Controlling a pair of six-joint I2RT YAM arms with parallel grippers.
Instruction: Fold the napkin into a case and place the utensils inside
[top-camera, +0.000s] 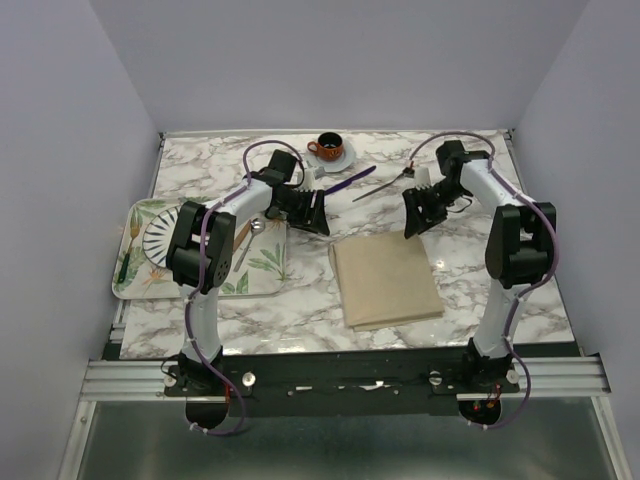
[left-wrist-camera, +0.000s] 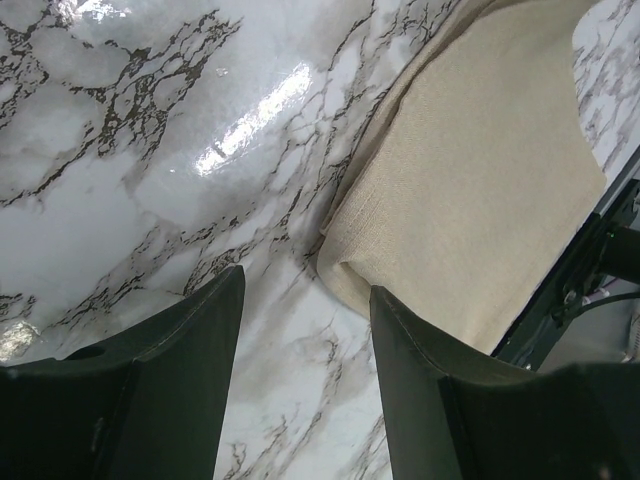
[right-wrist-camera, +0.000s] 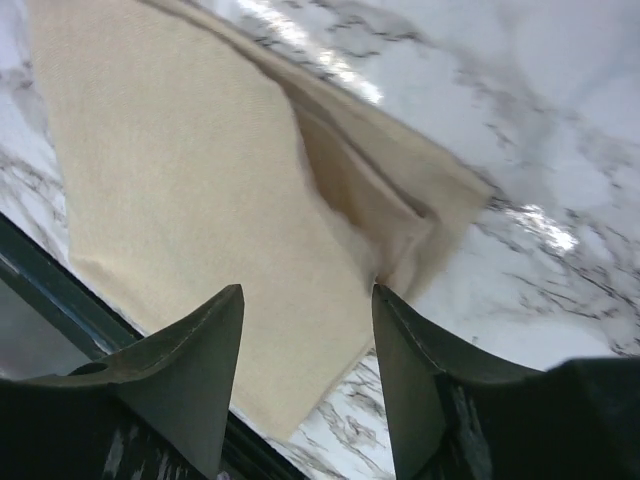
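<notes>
The beige napkin (top-camera: 385, 280) lies folded in the middle front of the table, its layered corner slightly raised in the right wrist view (right-wrist-camera: 180, 200). My left gripper (top-camera: 308, 225) is open above the marble just beyond the napkin's upper left corner, nothing between its fingers; the napkin (left-wrist-camera: 460, 170) fills the right of its view. My right gripper (top-camera: 425, 225) stands open over the napkin's upper right corner, with no cloth visibly held. Utensils include a spoon (top-camera: 253, 235) on the tray and dark cutlery (top-camera: 350, 180) at the back.
A leaf-patterned tray (top-camera: 265, 280) with a striped plate (top-camera: 160, 235) is at left. A cup (top-camera: 328, 145) on a saucer stands at the back. The marble right of the napkin is clear.
</notes>
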